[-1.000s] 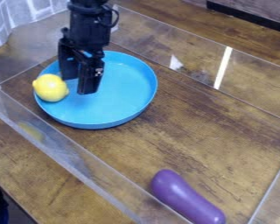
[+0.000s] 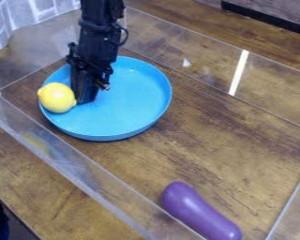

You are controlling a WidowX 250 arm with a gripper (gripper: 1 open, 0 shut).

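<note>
A blue plate (image 2: 130, 112) lies on the wooden table toward the upper left. A yellow round object (image 2: 55, 97) sits at the plate's left edge. My black gripper (image 2: 83, 86) is low over the left part of the plate, right beside the yellow object and partly behind it. Its fingers are dark and small here, so whether they touch the object or hold anything is not clear.
A purple eggplant-like object (image 2: 201, 208) lies at the lower right. Clear panels border the table on the left and lower left. The wooden surface right of the plate (image 2: 228, 122) is free.
The gripper has moved down and slightly to the right, still close to the yellow object, which appears shifted slightly. The purple object stayed put.
</note>
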